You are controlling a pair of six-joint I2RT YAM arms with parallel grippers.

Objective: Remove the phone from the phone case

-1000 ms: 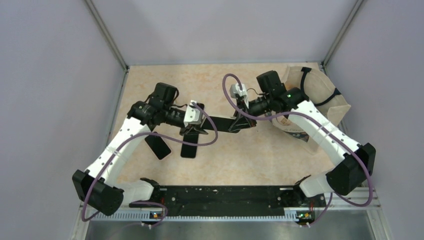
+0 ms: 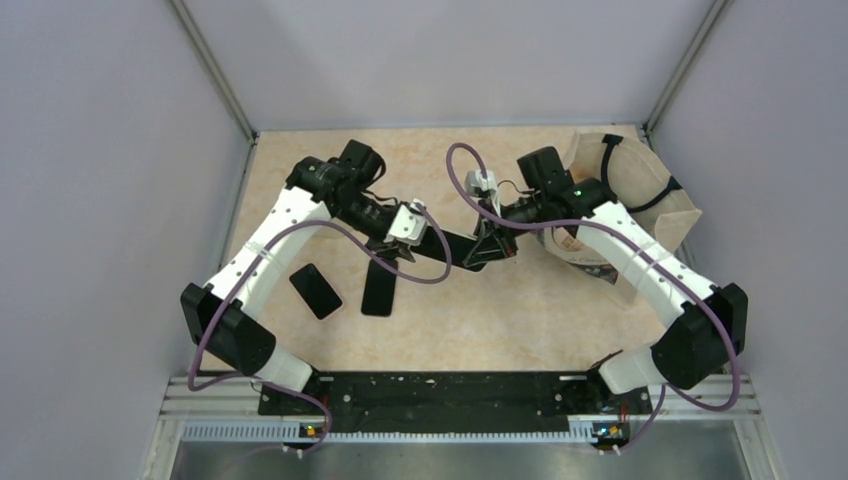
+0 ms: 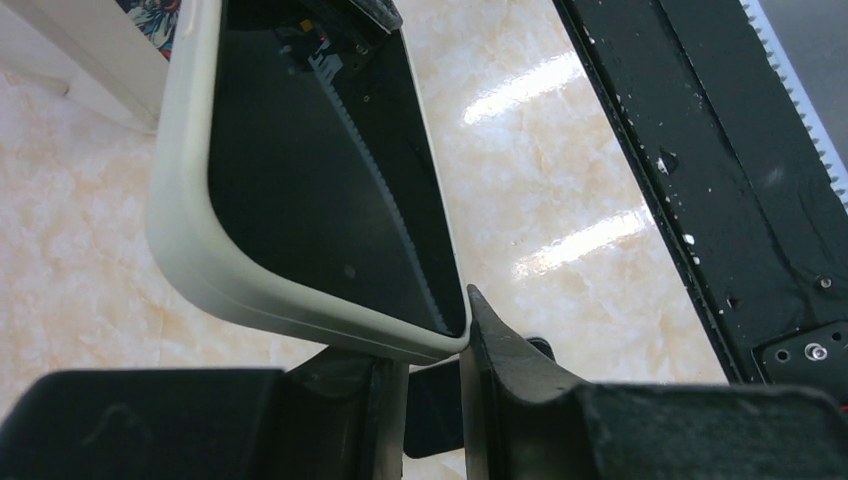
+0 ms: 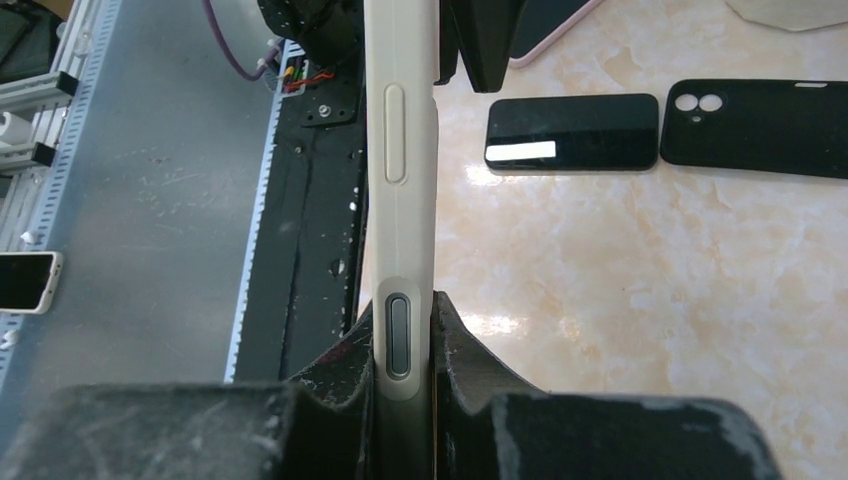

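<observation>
The phone (image 3: 320,170), dark screen showing, sits inside a cream case (image 3: 180,190); no part of it visibly stands clear of the rim in the left wrist view. Held above the table between both arms, it spans from my left gripper (image 2: 408,254) to my right gripper (image 2: 484,254). A lower corner of the case lies between the left fingers, which are shut on it. My right gripper is shut on the case's side edge, near an oval button opening (image 4: 398,335). The case's back is hidden.
A dark phone (image 2: 378,290) and a pink-rimmed one (image 2: 316,291) lie on the left of the table. A black case (image 4: 760,130) lies beside the dark phone. At the right stands a canvas bag (image 2: 655,205). The table's front middle is clear.
My left gripper has moved right and slightly up in the top view, closer to the right one, and less of the phone shows between them. The right gripper is almost unmoved.
</observation>
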